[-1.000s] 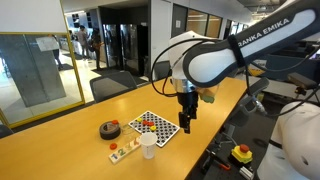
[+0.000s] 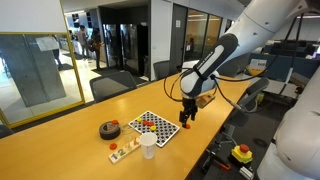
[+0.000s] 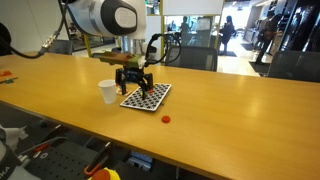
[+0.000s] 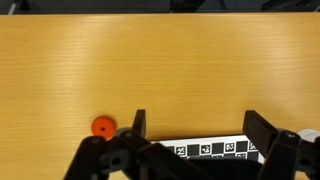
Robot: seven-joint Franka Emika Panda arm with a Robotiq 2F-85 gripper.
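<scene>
My gripper stands open above the table, its two fingers wide apart with nothing between them. Below and near it lies a patterned board [image 2: 153, 127] with light and dark squares; its edge shows between the fingers in the wrist view. A small round red piece [image 4: 103, 127] rests on the bare wood to the left of the fingers there, and the same red piece [image 3: 166, 119] is off the board in exterior view 2. Some small red and yellow pieces sit on or beside the board in exterior view 1. The arm hides part of the board in exterior view 2.
A white cup [image 2: 148, 146] stands at the board's near side. Beside it are a light wooden block [image 2: 125, 151] with red bits and a dark round object [image 2: 110, 130]. Much of the wooden table [image 3: 240, 115] is clear. Chairs stand beyond its edge.
From one second ago, the arm has swung away from exterior view 1's camera, toward the table's far right side. The red piece, hidden before, now shows. Board and cup have not moved.
</scene>
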